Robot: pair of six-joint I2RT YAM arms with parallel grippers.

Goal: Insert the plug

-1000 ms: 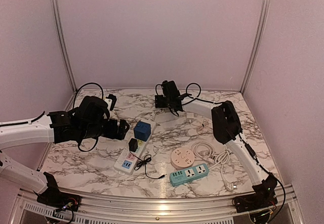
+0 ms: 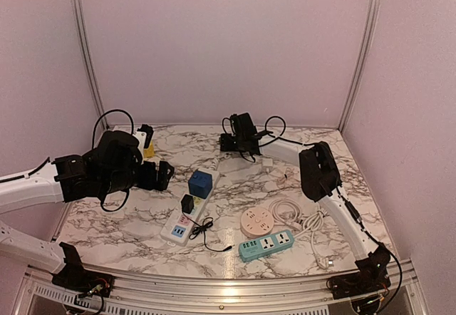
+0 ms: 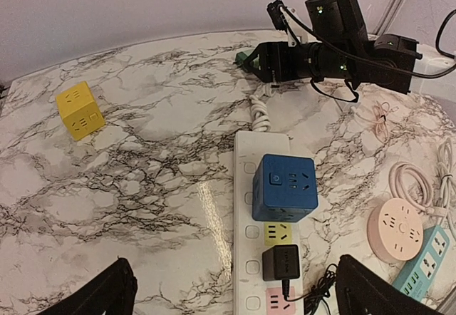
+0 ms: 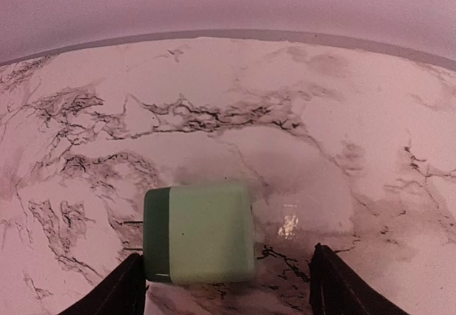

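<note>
A pale green plug with a dark green face lies on the marble table in the right wrist view, its prongs pointing left. My right gripper is partly open around it. The left finger is close against the plug, and a clear gap shows on the other side. In the left wrist view, a bit of the green plug shows at the right gripper's tips. My left gripper is open and empty, above the table left of the white power strip. On that strip sit a blue cube and a black adapter.
A yellow cube stands at the far left. A round pink socket and a teal strip lie front right, with coiled white cords. Black cable lies beside the white strip. The back wall is behind the green plug.
My left gripper has drawn back to the left, away from the white strip, uncovering more of the yellow cube. The right arm has barely moved at the back of the table.
</note>
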